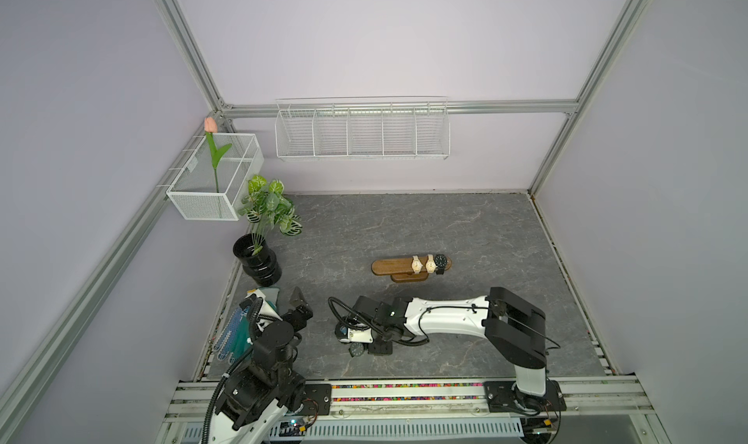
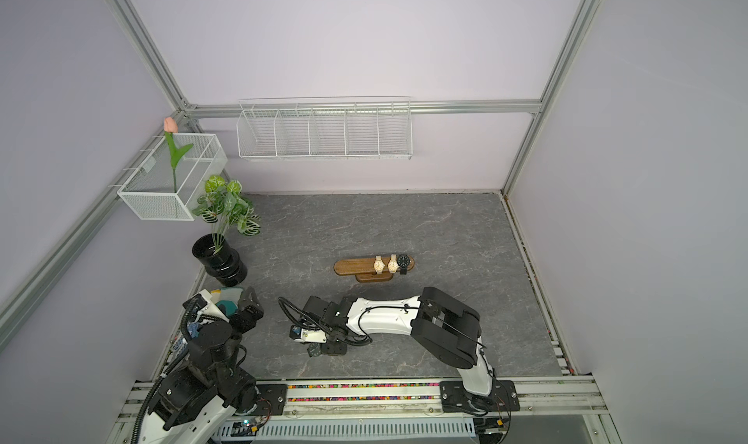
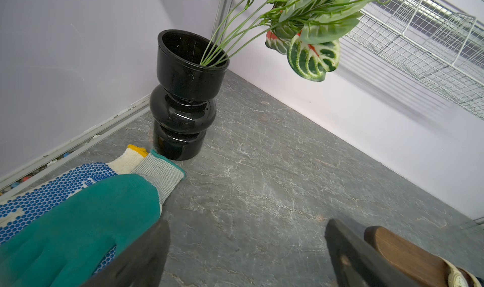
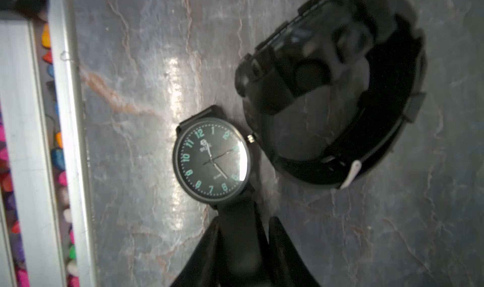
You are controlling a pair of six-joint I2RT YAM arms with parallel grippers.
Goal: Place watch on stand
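Note:
The wooden watch stand (image 1: 389, 266) holds three watches, two light-faced and one dark, near the table's middle. In the right wrist view a black watch (image 4: 210, 160) with green numerals lies flat, next to a bulky black watch (image 4: 312, 65). My right gripper is low over the table, its blurred fingers around the green-numeral watch's strap; whether they grip it is unclear. My left gripper stands open above the table at the left, nothing between its fingers.
A black vase (image 3: 179, 120) with leaves stands at the left, beside gloves (image 3: 85, 226). A wire basket (image 1: 214, 202) and rack (image 1: 362, 132) hang on the walls. The back of the table is clear.

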